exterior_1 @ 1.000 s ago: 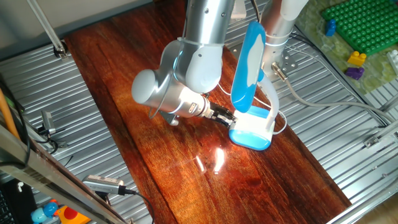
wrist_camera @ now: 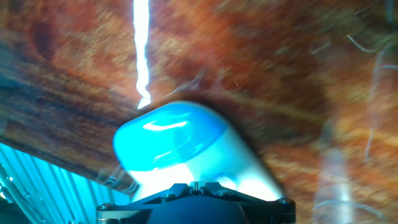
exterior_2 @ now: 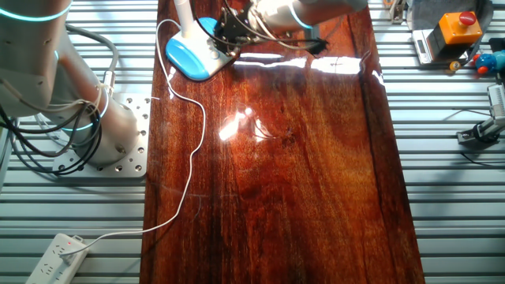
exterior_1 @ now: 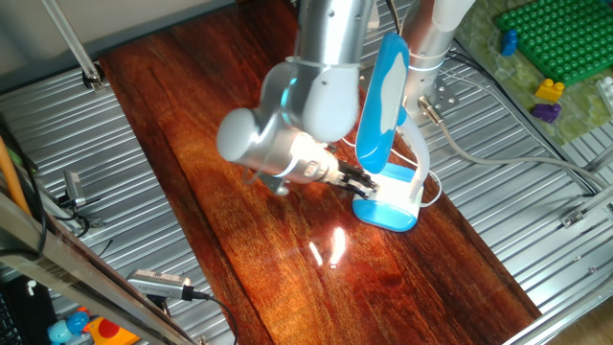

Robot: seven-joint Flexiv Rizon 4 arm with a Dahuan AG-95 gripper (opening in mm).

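A blue and white desk lamp stands on the wooden table, its blue-edged head (exterior_1: 383,103) raised above its base (exterior_1: 386,217). In the second exterior view, the blue front of the lamp base (exterior_2: 186,60) shows near the top left of the table. My gripper (exterior_1: 372,190) is low over the white part of the base, beneath the head's left side. From the wrist, the gripper appears shut, its tips together in front of the base (wrist_camera: 171,138); nothing shows between them. Whether the tips touch the base I cannot tell.
A white cable (exterior_2: 192,170) runs from the lamp to a power strip (exterior_2: 57,259). Most of the wooden table (exterior_2: 276,205) is bare. A small camera (exterior_1: 161,285) stands beyond its left edge, and toy bricks lie off the table.
My arm and gripper have shifted slightly right, bringing the fingers further over the lamp base. The wrist is lit more brightly now. The lamp has not moved.
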